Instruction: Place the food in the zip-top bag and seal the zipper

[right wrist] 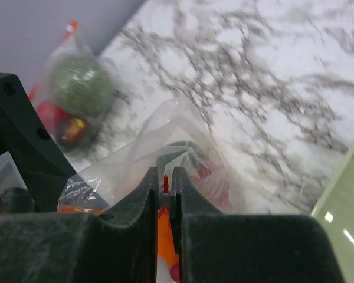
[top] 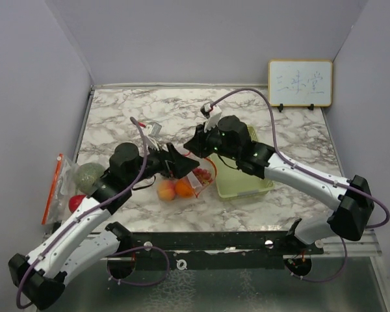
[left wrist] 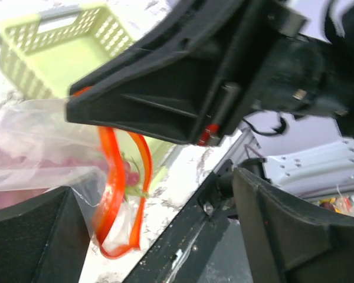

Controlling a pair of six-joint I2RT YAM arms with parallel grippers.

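The zip bag with orange zipper (left wrist: 112,183) holds grapes (top: 201,175), an orange (top: 184,188) and a peach (top: 166,191). My right gripper is shut on the bag's top edge in the right wrist view, with clear plastic bunched above its fingertips. My left gripper (top: 182,162) stands open beside the zipper, its fingers low in the left wrist view, on either side of the orange strip's lower area, just below the right gripper.
A green basket (top: 244,185) stands right of the bag. Another bag of produce (top: 78,204) lies at the far left. A whiteboard (top: 299,83) leans at the back right. The back table is clear.
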